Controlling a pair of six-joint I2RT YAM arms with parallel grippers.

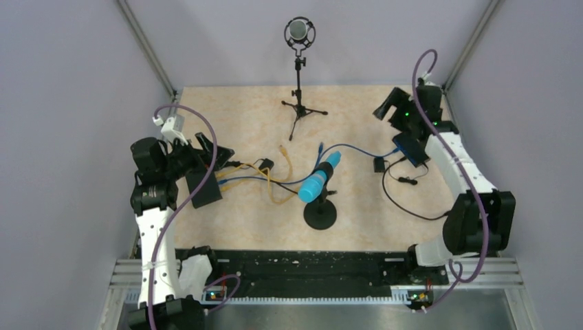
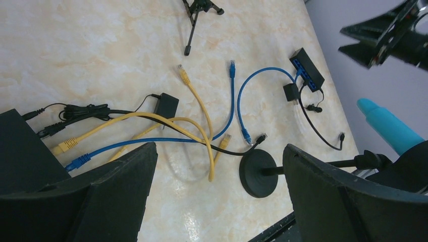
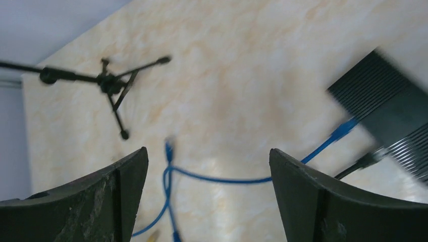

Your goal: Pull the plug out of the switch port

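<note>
The small black switch (image 1: 412, 149) lies at the right of the table, a blue cable plug (image 1: 397, 150) in its side and black cables beside it; the plug (image 3: 343, 129) is blurred in the right wrist view. My right gripper (image 1: 389, 113) stands open above and left of the switch, with nothing between its fingers. My left gripper (image 1: 214, 150) is open over the larger black box (image 1: 205, 194), from which blue and yellow cables run.
A microphone tripod (image 1: 298, 108) stands at the back centre. A round stand (image 1: 320, 218) with a cyan cylinder (image 1: 313, 185) is in the middle front. A power adapter (image 1: 379, 164) lies left of the switch.
</note>
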